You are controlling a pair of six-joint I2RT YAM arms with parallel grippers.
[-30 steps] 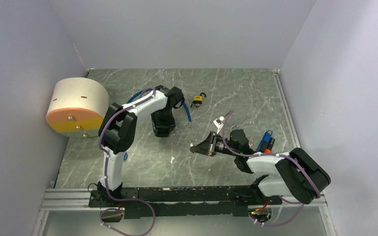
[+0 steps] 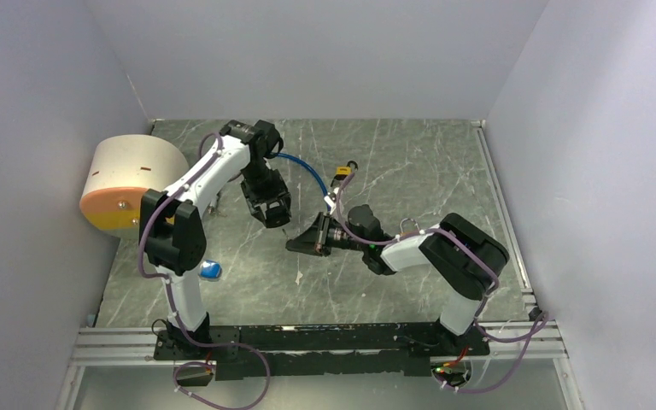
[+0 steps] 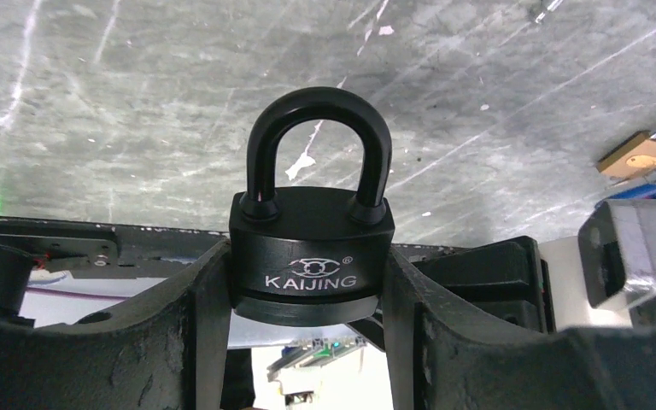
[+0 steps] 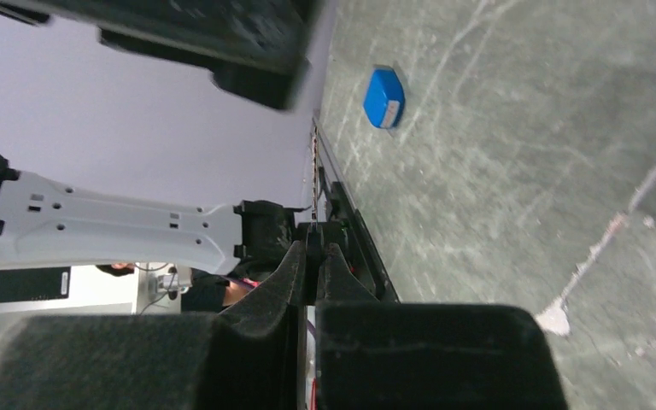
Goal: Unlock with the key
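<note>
A black KAIJING padlock (image 3: 312, 256) is clamped in my left gripper (image 2: 269, 205), shackle up, raised over the middle of the table (image 2: 393, 299). My right gripper (image 2: 303, 243) is shut on a thin metal key (image 4: 313, 179), which points away from the fingertips, a little below and right of the left gripper in the top view. In the right wrist view the left gripper's dark body hangs above the key; whether the key touches anything is not clear.
A blue box (image 4: 383, 98) lies at the left front. A white drum with an orange and yellow face (image 2: 132, 175) stands at the left. A yellow-black padlock (image 2: 342, 175), a brass padlock (image 3: 645, 154) and a blue hose (image 2: 307, 171) lie farther back or right. The front middle is fairly clear.
Both arms have moved leftward in the top view; my left gripper has risen with the padlock, and my right gripper has come closer to it.
</note>
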